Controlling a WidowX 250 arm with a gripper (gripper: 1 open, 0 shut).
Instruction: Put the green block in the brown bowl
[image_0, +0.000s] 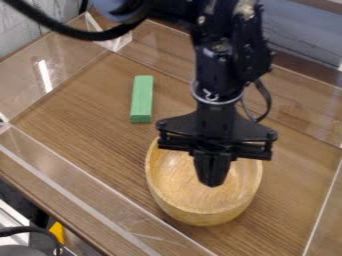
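A green block lies flat on the wooden table, behind and to the left of the bowl. The brown bowl is empty as far as its inside shows; the gripper covers its back part. Above the bowl's back half hangs my black gripper, pointing down, with its fingers close together. Nothing shows between them, and the green block is well apart from the gripper.
The wooden table is bare to the left of the block. Clear walls edge the table along the front left and right. A black cable loops across the top left.
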